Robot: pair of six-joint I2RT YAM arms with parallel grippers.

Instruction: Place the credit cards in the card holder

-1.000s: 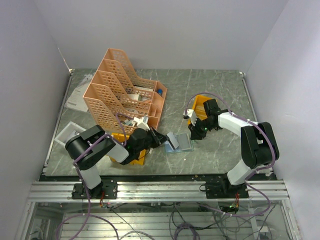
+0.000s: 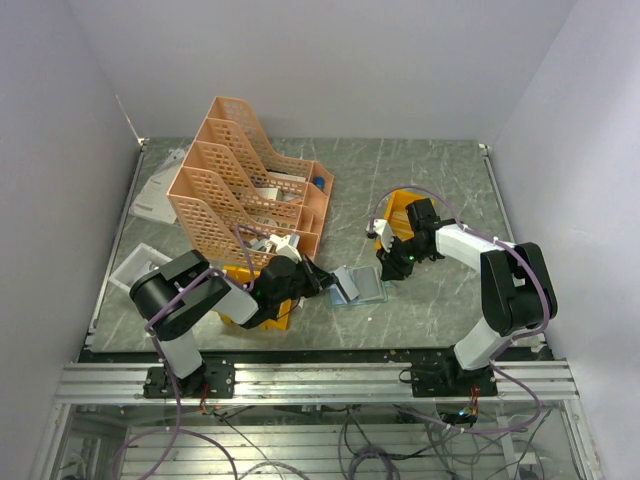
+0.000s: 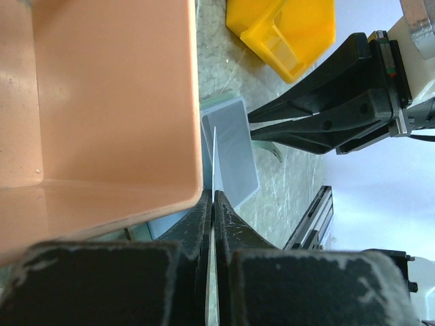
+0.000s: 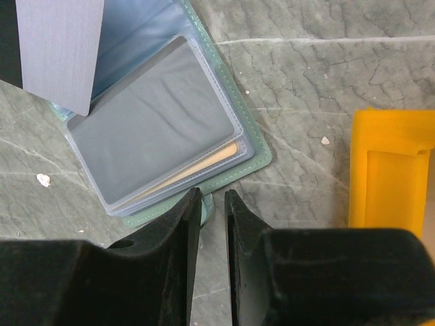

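The card holder [image 4: 156, 122] lies unfolded on the table, pale blue with a green edge and clear pockets. A tan card edge [image 4: 197, 163] shows inside its near pocket. In my left gripper, shut tight, is a thin white card [image 3: 216, 163], seen edge-on in the left wrist view. That card hangs over the holder's left part; in the right wrist view its grey face overlaps the pocket's corner, and I cannot tell whether it enters. Beside the holder's right edge, my right gripper is slightly open, its fingertips by a small green tab [image 4: 206, 207].
A peach slotted organizer [image 2: 250, 180] rises at the back left, close to the left gripper. One yellow bin [image 2: 398, 215] stands behind the right gripper, another yellow bin [image 2: 282, 315] under the left arm. Bare table [image 2: 340, 170] lies at the back centre.
The left gripper and its card have shifted only very slightly over the holder. The right arm, the holder and the bins look the same.
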